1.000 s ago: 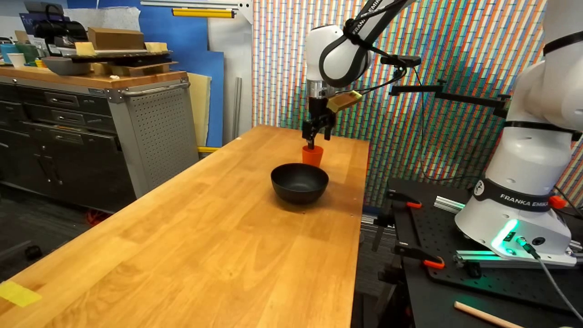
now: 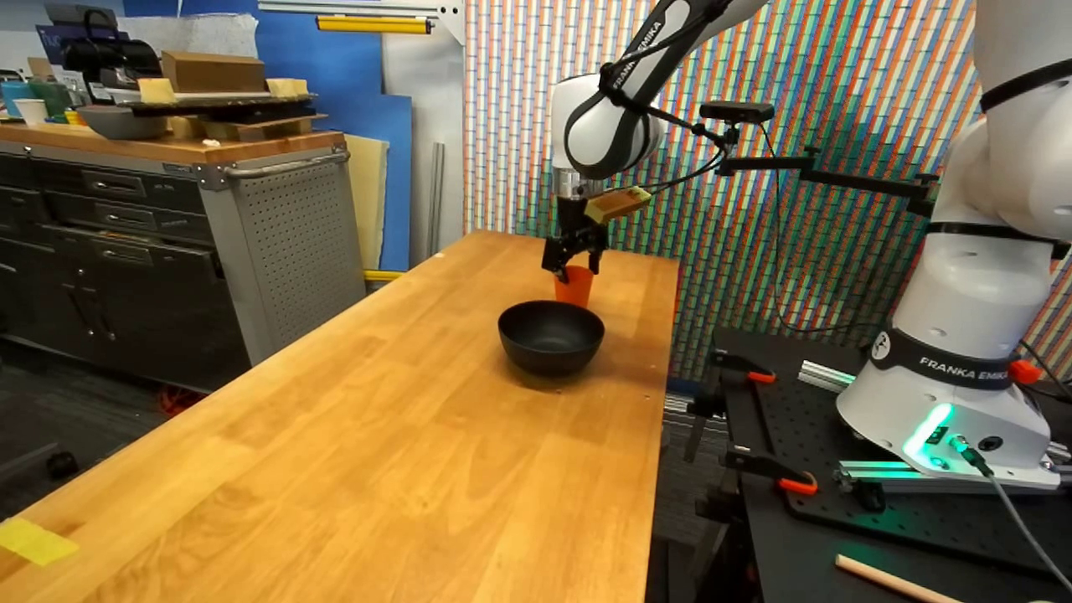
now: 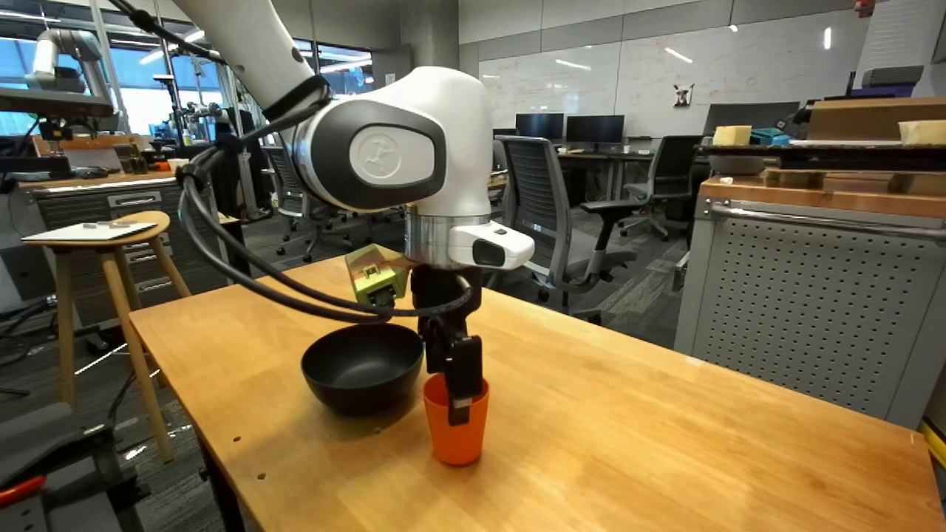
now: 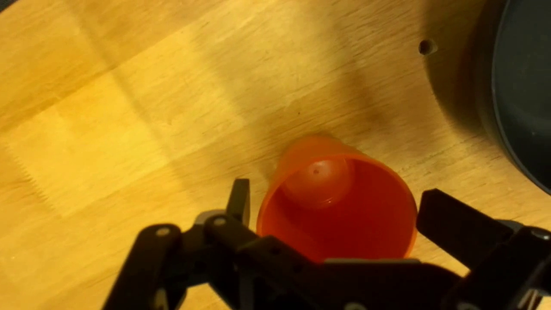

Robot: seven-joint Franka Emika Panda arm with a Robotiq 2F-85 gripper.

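Observation:
An orange cup [image 4: 341, 206] stands upright on the wooden table; the wrist view looks down into it and shows it empty. My gripper is open, one finger [image 4: 239, 201] to the left of the cup's rim and the other [image 4: 459, 227] to its right, close to the rim. Seen from the second exterior view, a fingertip overlaps the near side of the orange cup [image 3: 457, 443]. Right beside the cup sits a black bowl [image 2: 550, 340], and its inside looks empty in the second exterior view.
The wooden table [image 2: 422, 432] is bare across its long front part. Yellow tape [image 2: 36, 541] is stuck at its near left corner. A tool cabinet [image 3: 807, 301] stands apart from the table. Cables [image 3: 293, 301] loop beside my wrist.
The arm has come lower and shifted slightly left in the first exterior view, bringing the gripper down to the cup's rim. Cup and bowl appear unmoved.

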